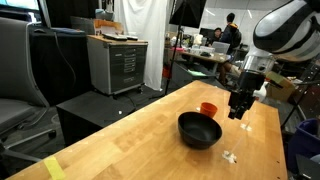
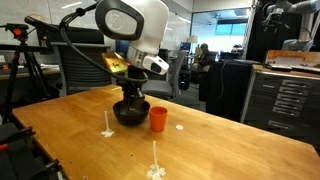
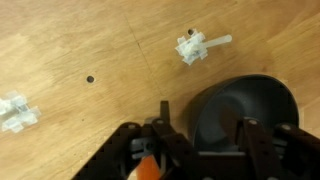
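Observation:
A black bowl (image 1: 199, 131) stands upright on the wooden table, with an orange-red cup (image 1: 208, 109) close by. The second exterior view has the cup (image 2: 158, 120) just right of the bowl (image 2: 131, 115). My gripper (image 1: 238, 112) is above the table, to the right of both in the first exterior view. Seen from the wrist, the fingers (image 3: 165, 112) stand apart with no object visible between them. One finger overlaps the bowl (image 3: 262, 95) in that view. Only a small part of the cup (image 3: 148, 168) shows at the bottom edge, partly covered by the gripper.
White marks or strips lie on the table, one (image 3: 202, 45) beyond the bowl and another (image 3: 17, 112) at the left in the wrist view. Much of the wooden table (image 1: 110, 150) is bare. A grey drawer cabinet (image 1: 117, 65) stands behind it.

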